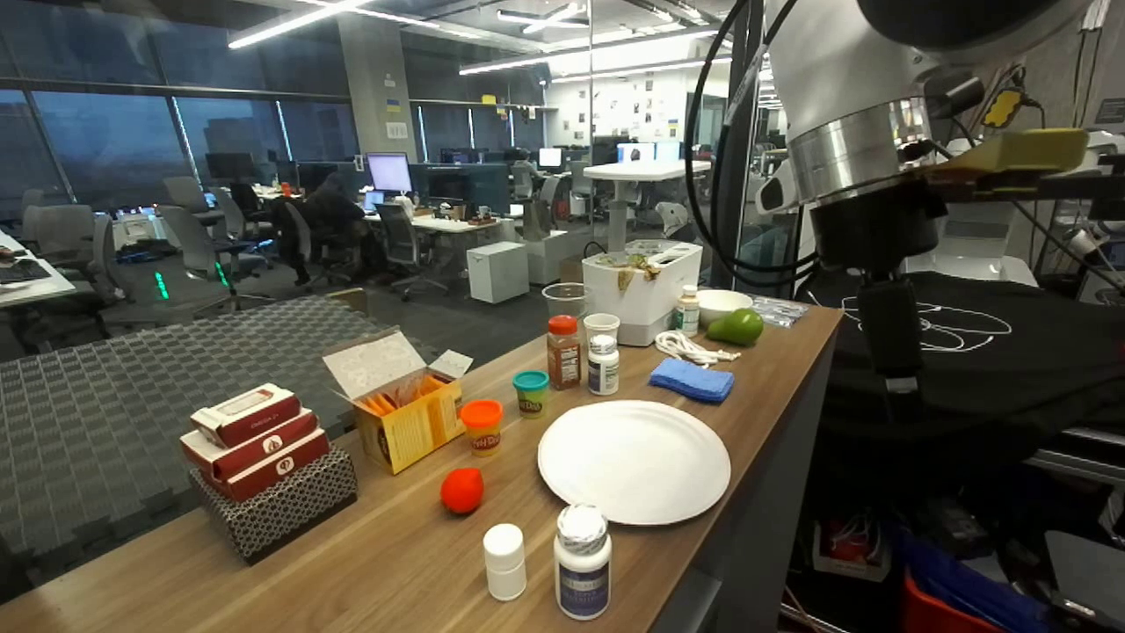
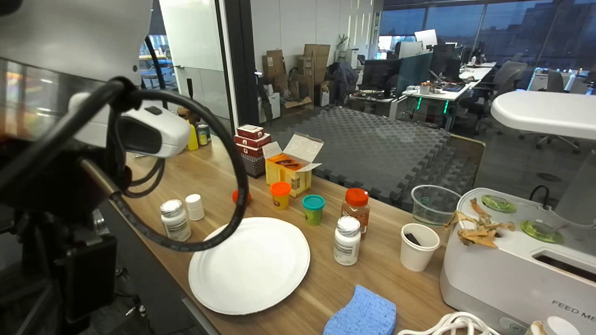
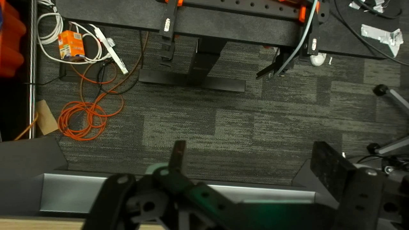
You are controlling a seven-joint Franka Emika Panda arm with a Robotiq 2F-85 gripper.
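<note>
In the wrist view my gripper stands open over the carpeted floor, its two dark fingers wide apart and nothing between them. Exterior view 1 has the arm to the right of the table, beyond its edge and clear of every object. An empty white plate point(image 1: 634, 462) lies near that edge. In front of it stand a white bottle with a blue label point(image 1: 582, 563) and a smaller white bottle point(image 1: 505, 563). A red round object point(image 1: 461, 491) rests left of the plate, near an orange-lidded tub point(image 1: 482, 426) and a teal-lidded tub point(image 1: 530, 394).
An open yellow box point(image 1: 411, 420) and stacked red boxes point(image 1: 257, 443) line the table's far side. Behind the plate are a blue cloth point(image 1: 692, 380), a white cord point(image 1: 691, 346), a green item point(image 1: 737, 327) and a white machine point(image 2: 519, 268). Bare wood shows at the front left.
</note>
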